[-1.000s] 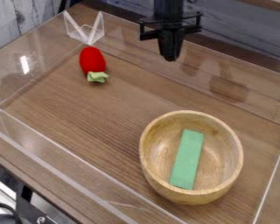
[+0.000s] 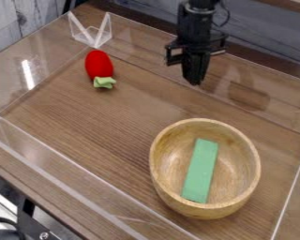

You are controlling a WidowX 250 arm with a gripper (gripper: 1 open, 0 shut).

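Observation:
My black gripper [image 2: 194, 71] hangs over the back middle of the wooden table [image 2: 102, 150], its fingertips pointing down, shut with nothing visible between them. A red object with a light green end [image 2: 97, 66] lies to its left. At the front right, a round tan bowl [image 2: 168, 168] holds a green rectangular block [image 2: 199, 172].
A clear, V-shaped plastic piece [image 2: 91, 30] is at the back left. The middle and left front of the table are clear. Dark surfaces border the table at the lower left and at the back.
My gripper and arm have shifted slightly forward and down in the view. The objects on the table have not moved.

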